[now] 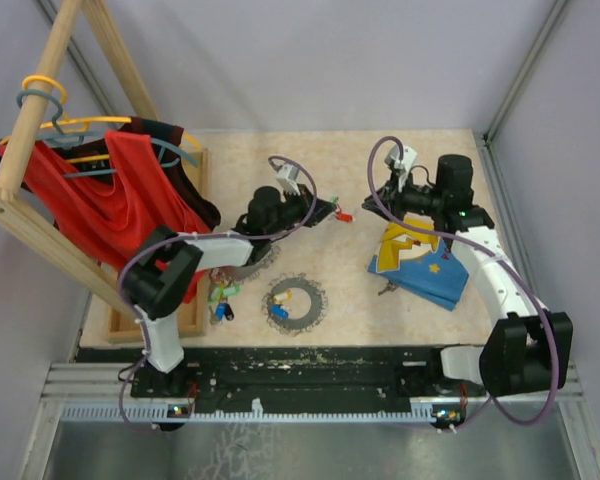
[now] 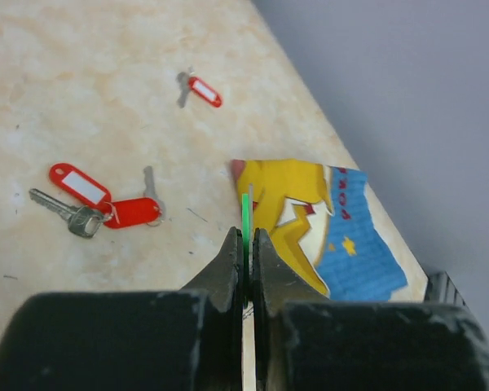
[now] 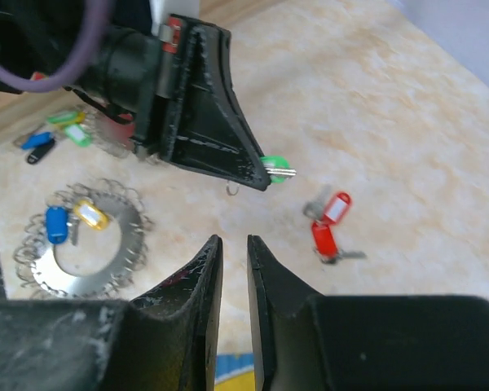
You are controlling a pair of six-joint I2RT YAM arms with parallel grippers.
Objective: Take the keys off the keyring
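My left gripper is shut with a green key tag [image 3: 275,163] held edge-on at its tips, a silver key or split ring beside it. On the table below, loose keys [image 2: 63,207] lie among red tags [image 2: 127,213]. My right gripper hangs to the right of the left one, apart from it, its fingertips slightly parted with nothing visible between them.
A steel keyring [image 1: 316,305] with several tagged keys lies at the front middle. Folded yellow and blue cloth [image 1: 430,278] lies at the right, beside a small key [image 1: 388,288]. A wooden rack [image 1: 22,220] with hanging clothes fills the left.
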